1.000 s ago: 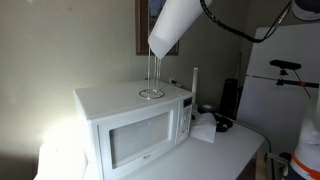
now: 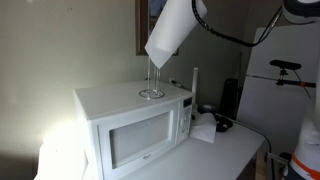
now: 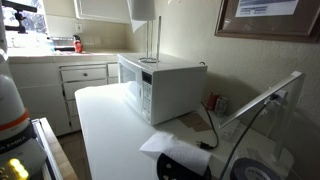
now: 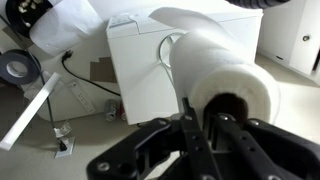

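Observation:
A white paper roll (image 4: 220, 75) is in my gripper, whose black fingers are shut at the roll's near end, by the dark core opening. Exterior view 1 has the roll (image 2: 172, 30) tilted over the microwave, its lower end beside or in front of the upright wires of a metal stand. That wire stand (image 2: 151, 94) rests by its round base on top of the white microwave (image 2: 135, 98). Only the roll's lower part (image 3: 142, 10) shows at the top of exterior view 2. Whether the stand's post enters the core cannot be told.
Beside the microwave lie a white sheet (image 3: 175, 152) and a dark pan-like object (image 3: 185, 172). A long pale bar (image 3: 262, 95) leans near the wall, close to cables and an outlet. Much of the white counter (image 3: 110, 130) is clear.
The roll has come slightly down and left in exterior view 1, its lower end now nearer the stand's base. The stand and microwave have stayed put.

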